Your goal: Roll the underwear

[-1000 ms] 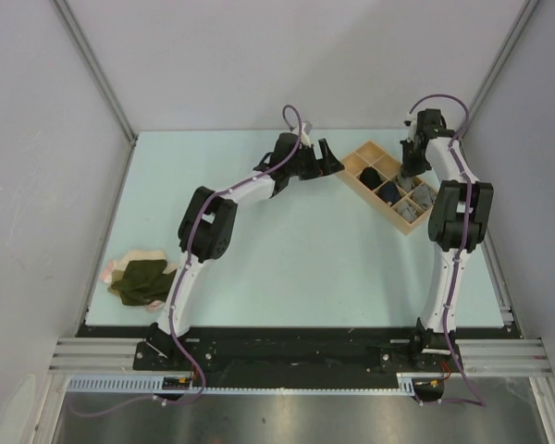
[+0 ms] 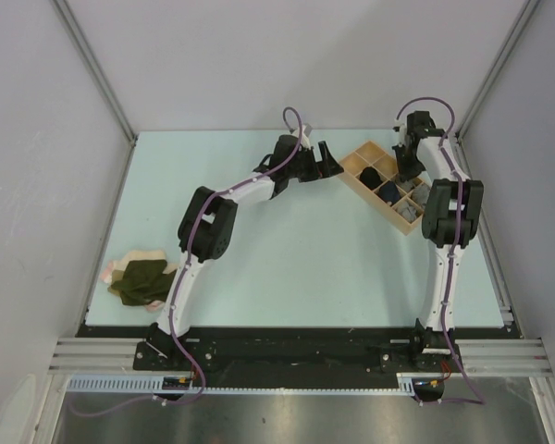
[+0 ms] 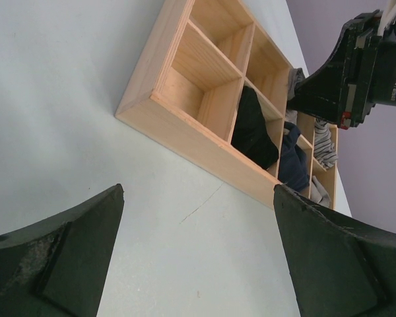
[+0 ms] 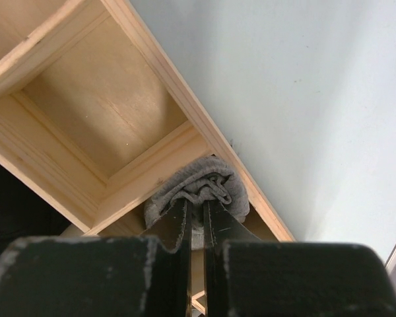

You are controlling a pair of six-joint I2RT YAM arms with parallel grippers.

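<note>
A rolled grey cloth (image 4: 204, 178) sits down in a compartment of the wooden organizer (image 2: 357, 190), along its back wall. My right gripper is shut on it. Other compartments hold a black roll (image 3: 252, 129), a navy roll (image 3: 292, 162) and grey rolls; some are empty. My left gripper hangs open and empty just left of the organizer. A loose pile of underwear, dark green (image 2: 143, 282), cream and pink, lies at the table's lower left.
The white table (image 2: 305, 268) is clear in the middle and front. The organizer stands at the back right, near the table's edge.
My right arm and gripper have shifted slightly left over the organizer. The left arm has barely moved.
</note>
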